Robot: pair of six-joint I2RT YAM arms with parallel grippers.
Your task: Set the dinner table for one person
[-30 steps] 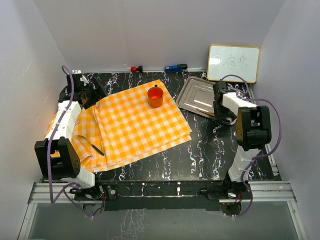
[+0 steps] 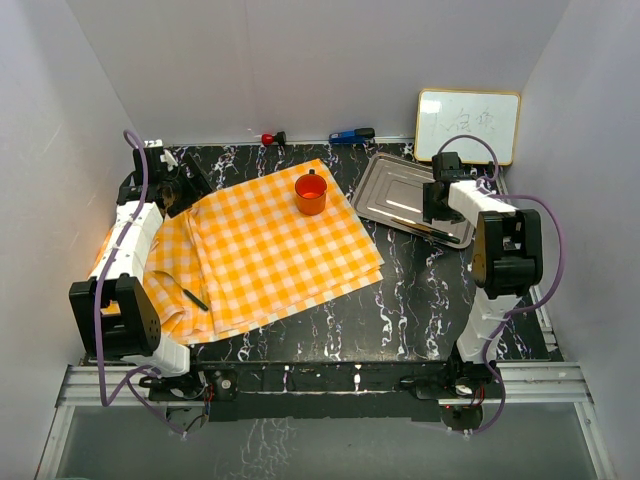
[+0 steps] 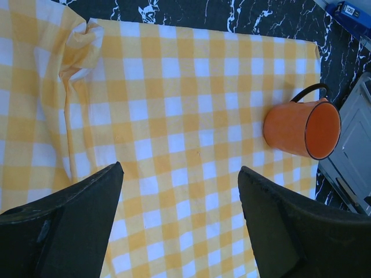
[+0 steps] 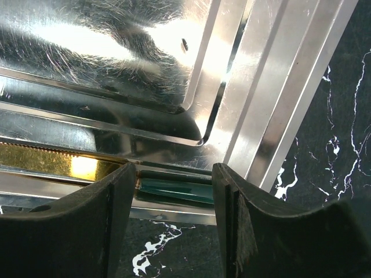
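Note:
An orange checked cloth (image 2: pixel 270 250) covers the left and middle table, rumpled at its left, with a dark green utensil (image 2: pixel 195 298) on it. An orange mug (image 2: pixel 310 198) stands near its back right. My left gripper is open and empty above the cloth. A metal tray (image 2: pixel 385 180) lies at the right, holding gold cutlery (image 4: pixel 58 162) and a green-handled piece (image 4: pixel 168 188) along its near side. My right gripper is open just over the green handle.
A whiteboard (image 2: pixel 465 125) leans at the back right; a blue tool (image 2: pixel 352 135) and a red object (image 2: pixel 270 138) lie along the back edge. Dark table is bare between cloth and front right.
My right gripper has shifted slightly to the back and right over the tray, uncovering more of the cutlery in the top view. The left arm has not moved.

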